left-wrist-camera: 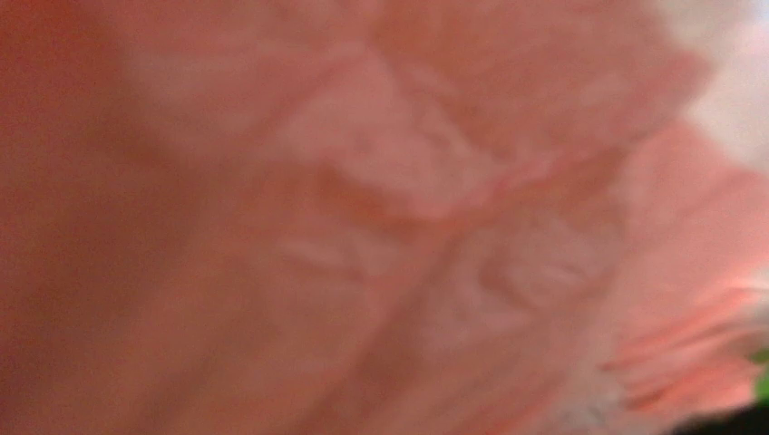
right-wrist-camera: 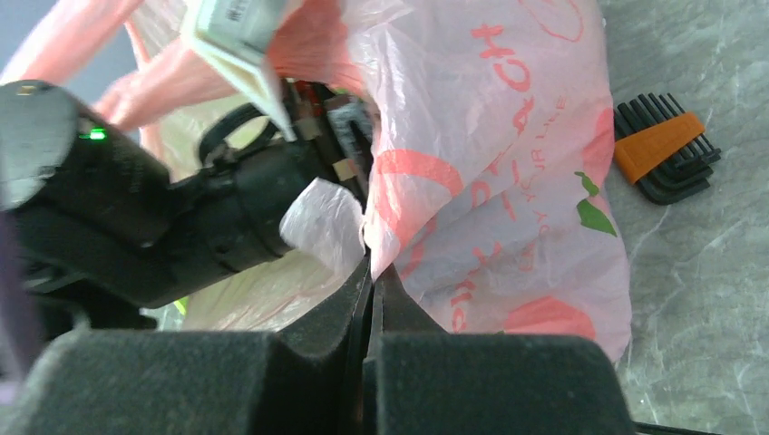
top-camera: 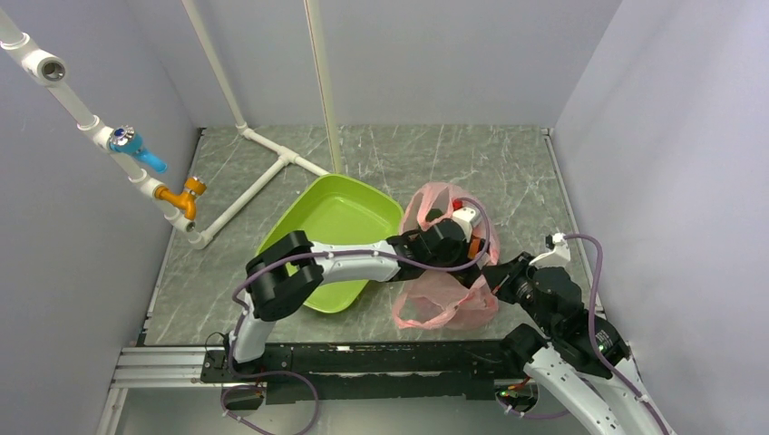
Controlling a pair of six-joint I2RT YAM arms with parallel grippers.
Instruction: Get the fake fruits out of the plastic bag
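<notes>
The pink plastic bag [top-camera: 449, 308] lies open right of the green tray, its printed side [right-wrist-camera: 508, 181] facing the right wrist camera. My left gripper [top-camera: 472, 272] reaches down into the bag with its fingers open; whether a fruit lies between them is hidden. Blurred pink plastic [left-wrist-camera: 408, 199] fills the left wrist view. Inside the bag, a red fruit [top-camera: 457, 205], a dark green one [top-camera: 434, 216] and an orange one [top-camera: 474, 246] show partly around the left arm. My right gripper is shut on the thin edge of the bag, at its right side.
A bright green tray [top-camera: 331, 213] stands empty left of the bag, under the left arm. White pipes [top-camera: 263, 181] stand behind and left of it. A black and orange hex key set [right-wrist-camera: 666, 145] lies beside the bag. Grey tabletop [top-camera: 508, 163] is clear at the back right.
</notes>
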